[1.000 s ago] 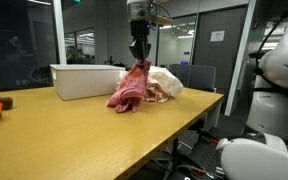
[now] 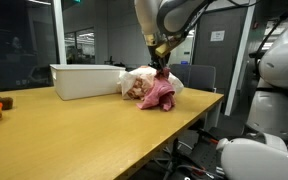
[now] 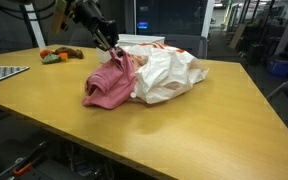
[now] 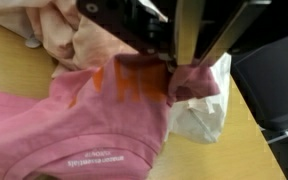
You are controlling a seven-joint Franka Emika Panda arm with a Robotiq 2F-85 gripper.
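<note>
A pink shirt (image 3: pixel 110 84) with orange lettering hangs bunched from my gripper (image 3: pixel 117 52), its lower part on or just over the wooden table (image 3: pixel 204 115). The gripper is shut on a fold of it, and in the wrist view the pinched pink cloth (image 4: pixel 192 82) shows by the fingers. Right beside the shirt lies a white plastic bag (image 3: pixel 169 75). Pale peach cloth (image 4: pixel 89 42) lies by the bag, under and beyond the shirt.
A long white box (image 2: pixel 87 81) stands at the table's back. Orange and green items (image 3: pixel 62 54) lie at one end of the table, and the middle of the tabletop is bare. A dark chair (image 2: pixel 198 77) stands behind.
My gripper has carried the pink shirt to the right in the first exterior view, and it has come down lower. The shirt now sits in front of the bag.
</note>
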